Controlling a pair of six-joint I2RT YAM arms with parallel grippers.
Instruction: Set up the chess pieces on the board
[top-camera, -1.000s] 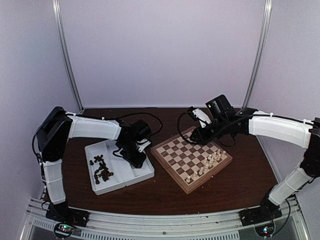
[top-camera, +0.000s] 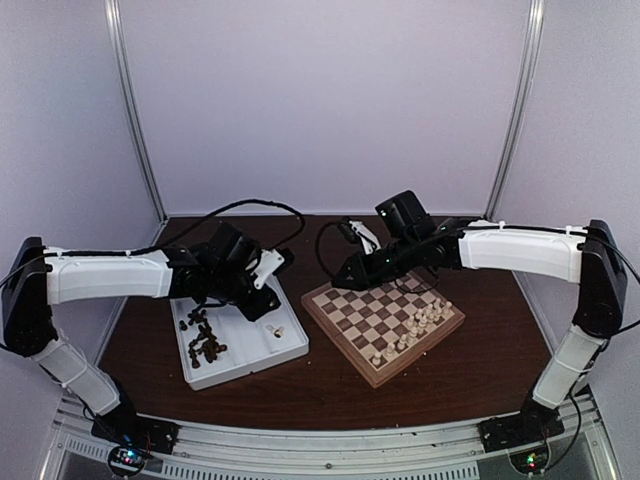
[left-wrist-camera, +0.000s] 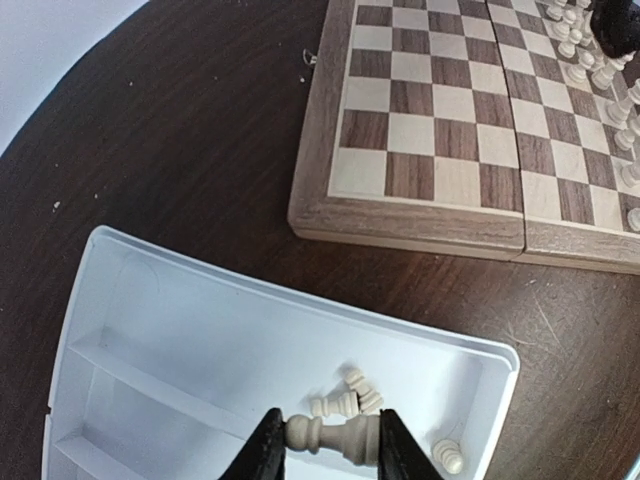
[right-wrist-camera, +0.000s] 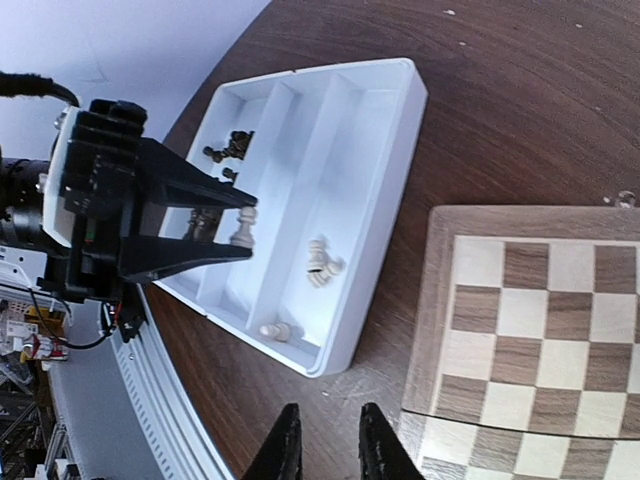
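Note:
My left gripper is raised over the white tray, shut on a white chess piece lying crosswise between its fingertips; the right wrist view shows it side-on. A few loose white pieces (right-wrist-camera: 318, 262) lie in the tray, and dark pieces (top-camera: 205, 340) fill its left part. My right gripper is in the air beside it, above the gap between tray and board, fingers apart with nothing seen between them. The chessboard (top-camera: 370, 325) has white pieces (top-camera: 420, 322) standing along its near right side.
The wooden table (top-camera: 450, 380) is clear around board and tray. Cables loop above both arms. Pale walls close in the back and sides.
My left gripper has risen out of the tray with a white piece. My right gripper has moved left, away from above the board toward the left gripper.

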